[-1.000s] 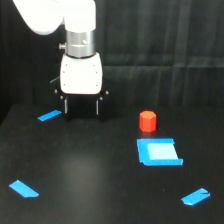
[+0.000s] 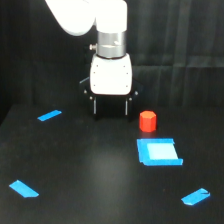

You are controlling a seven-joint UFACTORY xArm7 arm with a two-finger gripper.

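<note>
A red block, hexagonal in outline, stands on the dark table toward the back right. To its left and a little higher in the camera view, my white gripper points downward with its two thin fingers spread apart and nothing visible between them. The block and the gripper are apart. In front of the block lies a white square framed by blue tape; the square is bare.
Strips of blue tape mark the table at the back left, front left and front right. The middle and front of the table are clear. A dark curtain hangs behind.
My gripper has moved right, closer to the red block, its fingers staying apart. The block, the white square and the tape have not moved.
</note>
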